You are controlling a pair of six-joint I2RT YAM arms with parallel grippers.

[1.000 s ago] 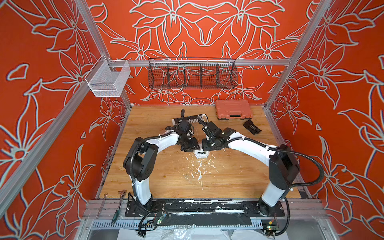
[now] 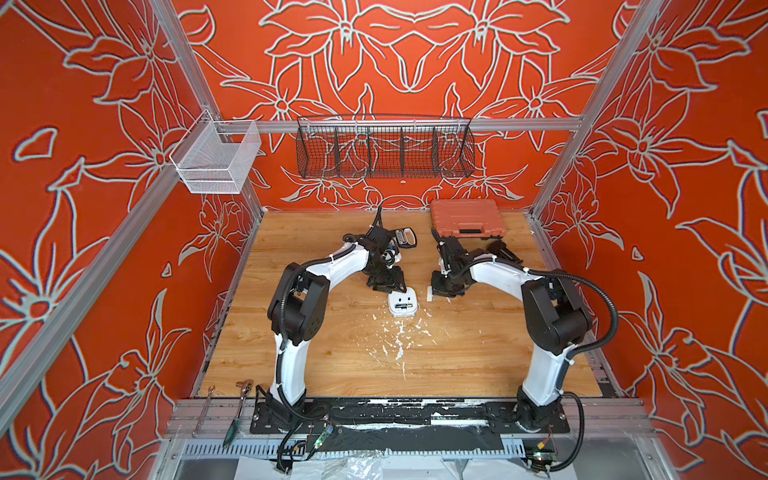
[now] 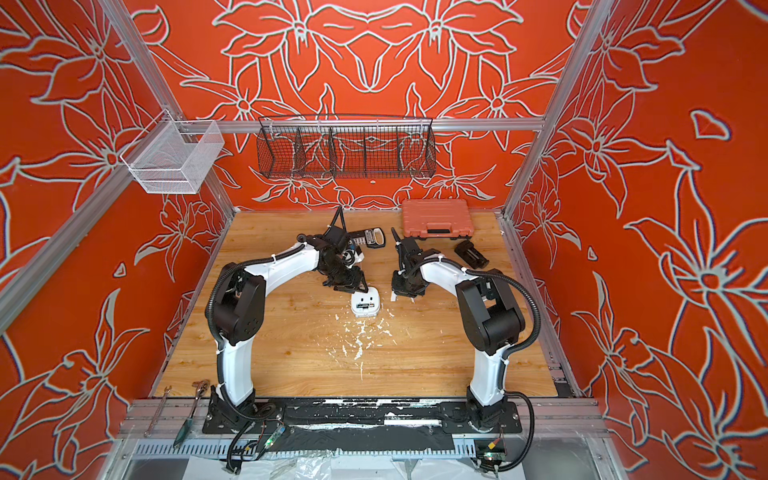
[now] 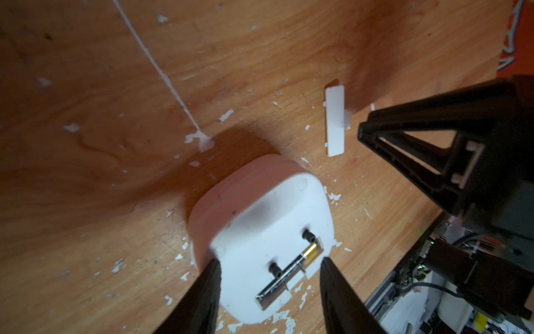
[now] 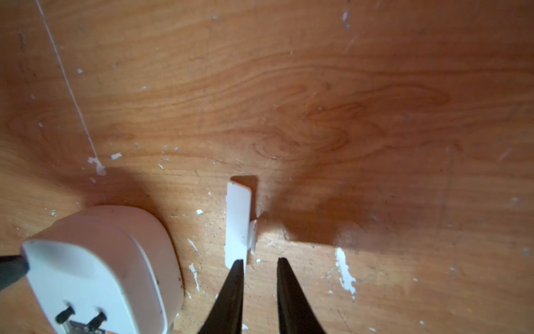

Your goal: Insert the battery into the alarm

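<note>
The white alarm (image 2: 403, 302) sits mid-table; in the left wrist view its face (image 4: 261, 239) shows two dark terminals and a battery (image 4: 278, 282) lying in its slot. A small white cover (image 5: 238, 222) lies on the wood right of the alarm. My left gripper hangs over the alarm's upper part, fingers apart with nothing visible between them. My right gripper is over the table just beside the cover, fingers apart and empty.
A red case (image 2: 465, 216) lies at the back right, a black holder (image 3: 470, 254) in front of it, and a small case (image 3: 373, 237) at the back middle. The front of the table is bare apart from white flakes.
My right gripper has moved rightward off the alarm toward the cover, uncovering more of the alarm. The left arm has shifted slightly, its elbow rightward and its wrist turned.
</note>
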